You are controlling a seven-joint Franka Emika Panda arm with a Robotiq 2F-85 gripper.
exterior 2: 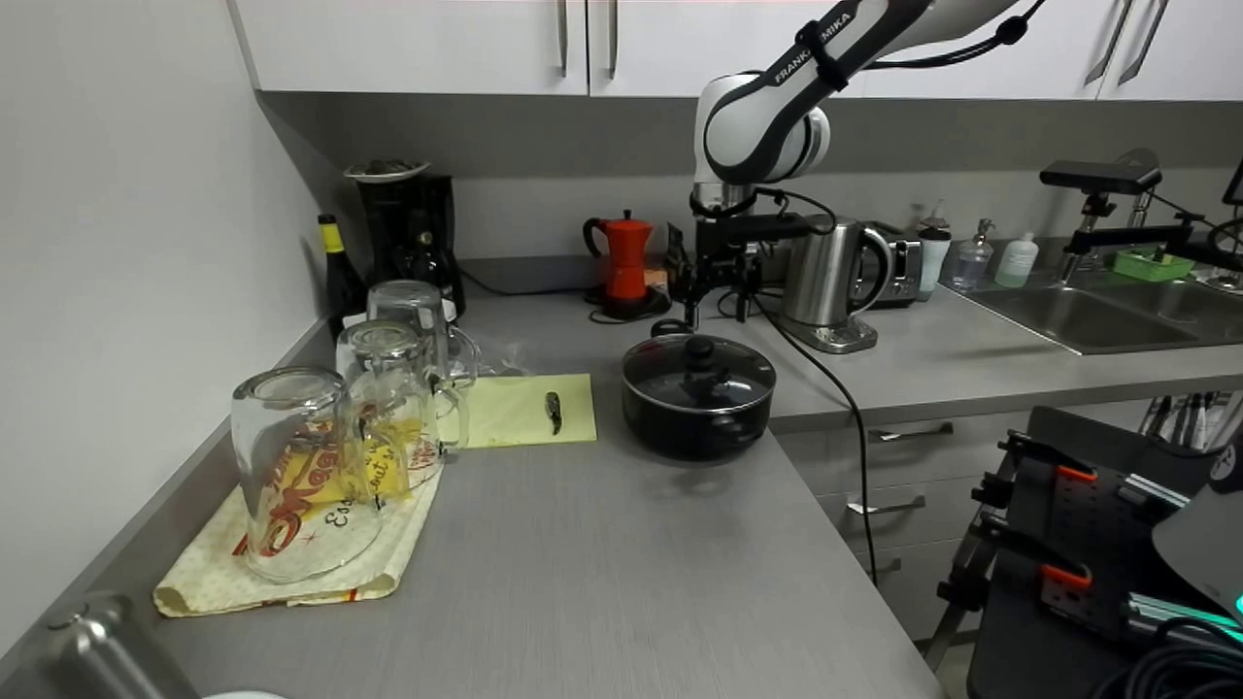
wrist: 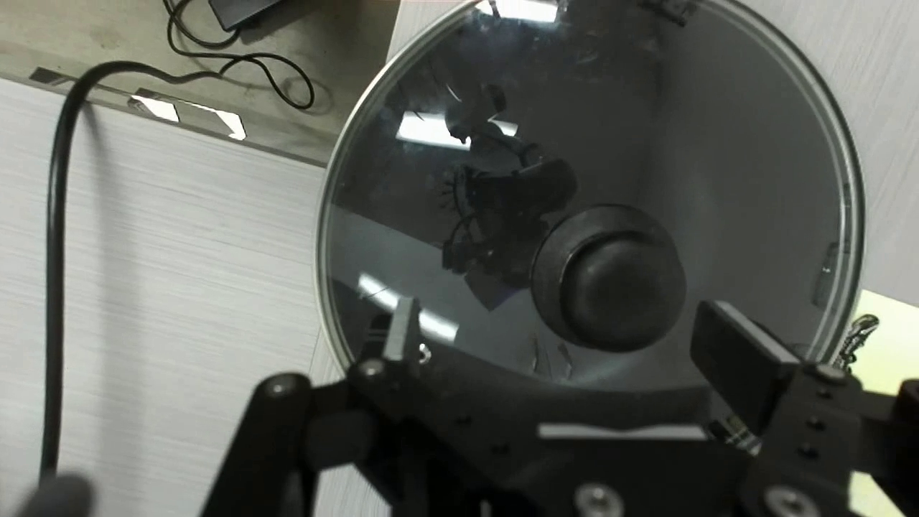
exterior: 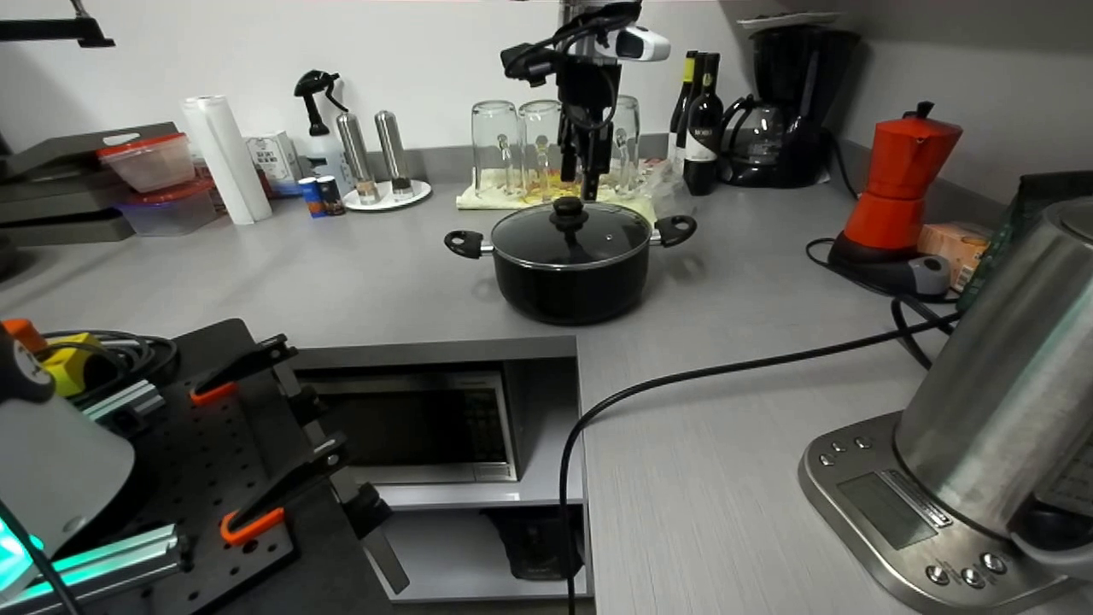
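Note:
A black pot (exterior: 570,292) with two side handles stands on the counter, covered by a glass lid (exterior 2: 658,371). From the lid's centre rises a round black knob (wrist: 622,289). My gripper is open, its two fingers wide apart with nothing between them. It points down over the lid, and in the wrist view the knob appears just ahead of the gap, nearer the right finger (wrist: 745,349). Seen from the side, the fingertips (exterior 2: 742,309) hang a little above the knob's height and do not appear to touch it.
Glass mugs (exterior 2: 305,489) stand on a cloth near the wall. A yellow-green sheet (exterior 2: 513,421) with a small dark item lies beside the pot. A black cable (exterior: 707,367) crosses the counter from the steel kettle (exterior: 1009,379). Bare counter extends left of the pot in exterior view 1.

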